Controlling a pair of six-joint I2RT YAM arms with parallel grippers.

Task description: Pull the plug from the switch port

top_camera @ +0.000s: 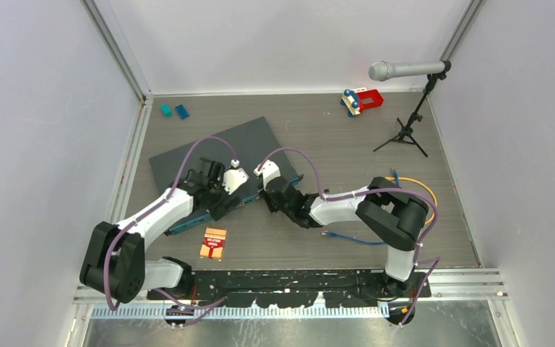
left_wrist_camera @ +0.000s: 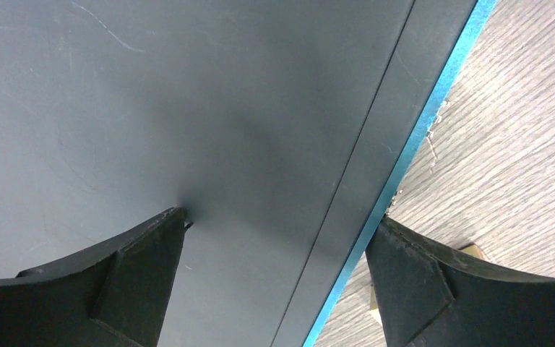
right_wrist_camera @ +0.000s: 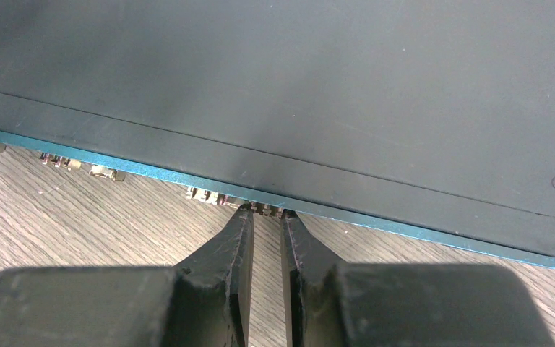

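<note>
The dark grey switch (top_camera: 238, 137) lies tilted on the table, its blue-edged port side facing the front. My left gripper is part open over that edge, one finger on the top cover, the other at the blue rim (left_wrist_camera: 426, 116); no plug shows clearly between them. My right gripper has its fingertips close together, slightly apart, at the row of metal ports (right_wrist_camera: 206, 195) under the rim; whether anything is between them is hidden.
A matchbox-like card (top_camera: 212, 243) lies in front of the switch. Blue and yellow cables (top_camera: 350, 238) lie right, near the microphone stand (top_camera: 408, 130). Toy truck (top_camera: 361, 101) and small blue blocks (top_camera: 182, 111) sit at the back.
</note>
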